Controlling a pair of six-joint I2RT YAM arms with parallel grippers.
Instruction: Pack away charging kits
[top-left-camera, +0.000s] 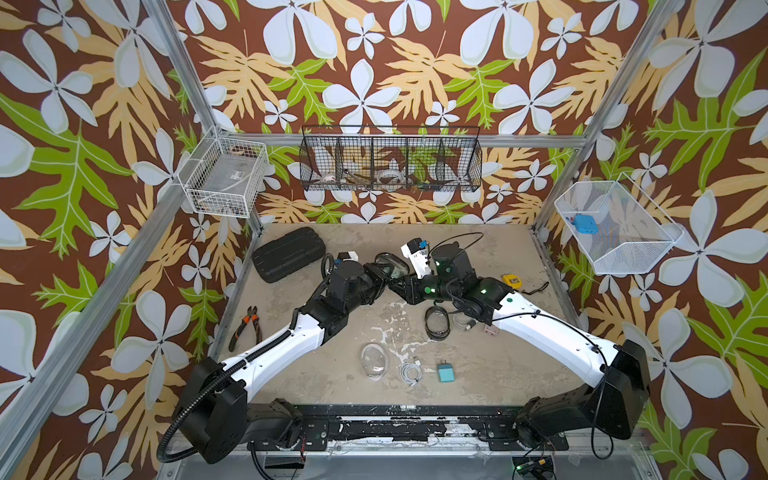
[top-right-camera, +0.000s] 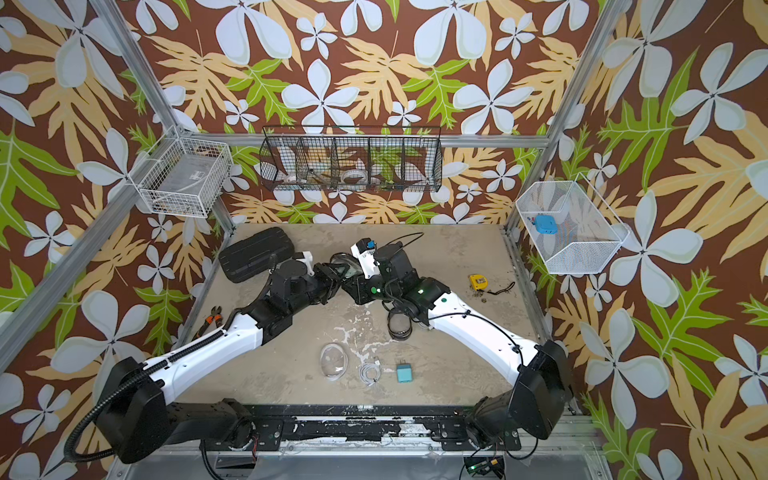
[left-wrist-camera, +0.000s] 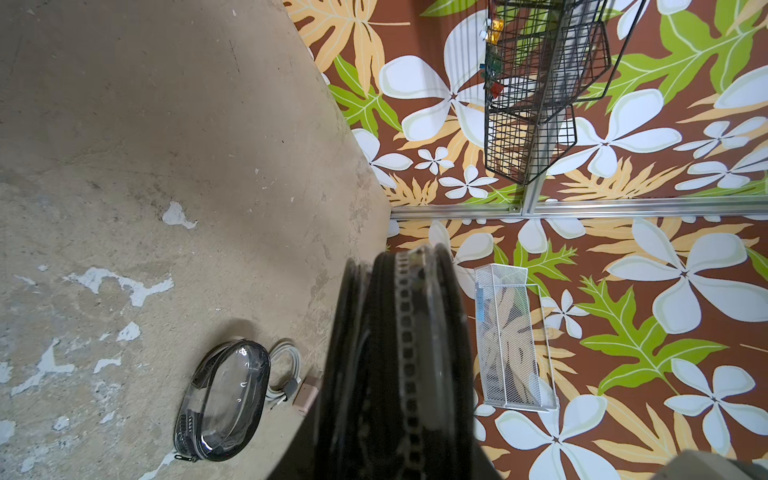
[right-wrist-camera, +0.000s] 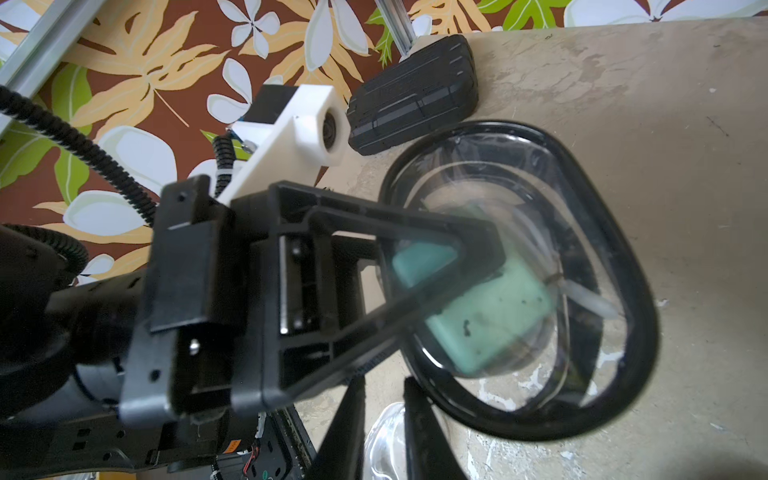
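Note:
A clear, black-rimmed pouch (right-wrist-camera: 602, 256) with a mint-green charger (right-wrist-camera: 488, 312) and a pale cable inside hangs above the table, my left gripper (top-left-camera: 382, 274) shut on it. My right gripper (top-left-camera: 397, 281) meets the pouch from the right; whether it is open is hard to see. A second black-rimmed pouch (left-wrist-camera: 221, 397) lies on the table beside a coiled grey cable (left-wrist-camera: 285, 352). At the front lie a clear pouch (top-left-camera: 374, 360), a white cable (top-left-camera: 410, 372) and a teal charger (top-left-camera: 445, 373).
A black case (top-left-camera: 288, 254) lies back left, pliers (top-left-camera: 248, 324) left, a yellow tape measure (top-left-camera: 511, 281) right. Wire baskets hang at back (top-left-camera: 389, 164), left (top-left-camera: 225, 180) and right (top-left-camera: 616, 240). The back middle-right of the table is fairly clear.

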